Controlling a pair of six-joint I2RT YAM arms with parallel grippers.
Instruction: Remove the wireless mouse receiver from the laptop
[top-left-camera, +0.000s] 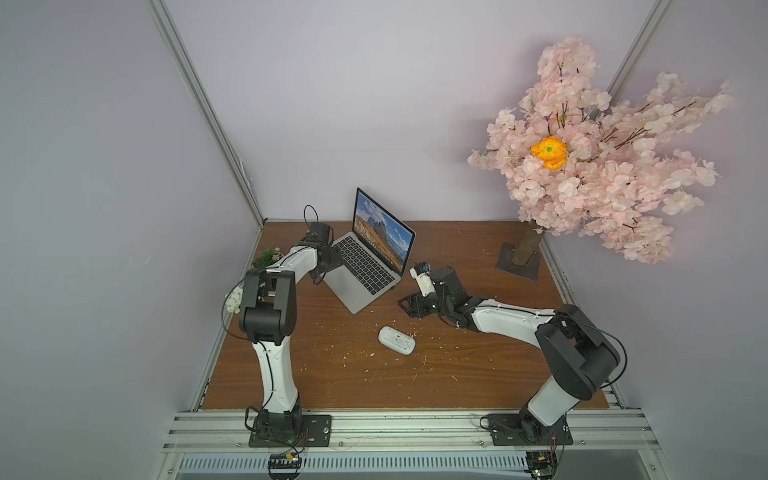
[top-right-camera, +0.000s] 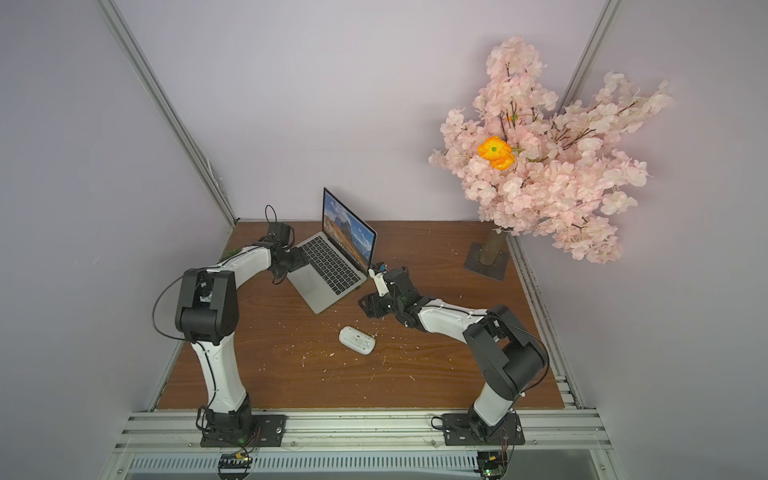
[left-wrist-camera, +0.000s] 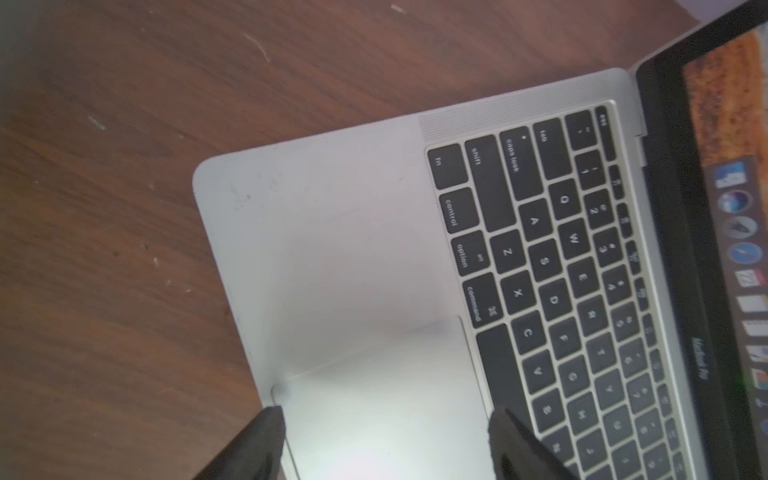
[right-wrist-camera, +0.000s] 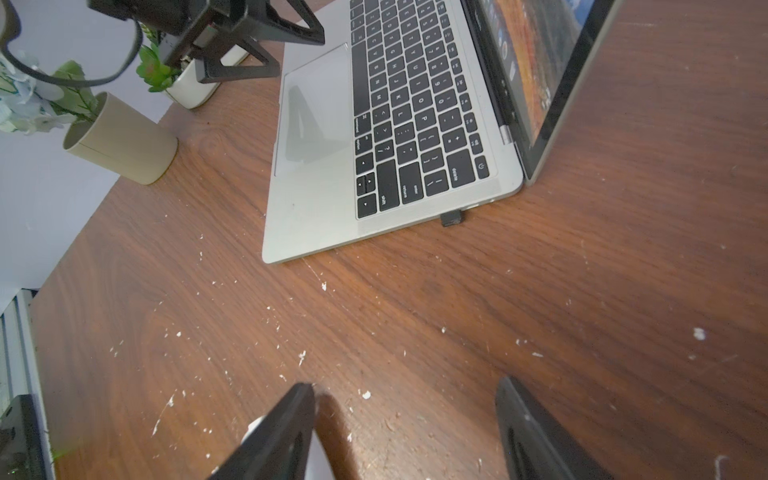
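The laptop (top-left-camera: 349, 289) stands with its lid raised towards the back of the table. From its right side edge pokes the small black receiver (right-wrist-camera: 452, 217), clear in the right wrist view. Over the trackpad and palm rest hangs my left gripper, its fingers parted with nothing between them. My right gripper is open and empty, just right of the laptop's near corner and apart from the receiver. A white mouse (top-left-camera: 397, 340) lies on the table in front of the laptop, partly behind a right finger (right-wrist-camera: 280, 432) in the right wrist view.
Potted plants (right-wrist-camera: 128, 140) stand along the left side, partly hidden by the left arm from above. A tall vase of pink blossoms (top-left-camera: 524, 244) occupies the back right. Small pale crumbs dot the wooden table (top-left-camera: 480, 368), whose right and front areas are mostly clear.
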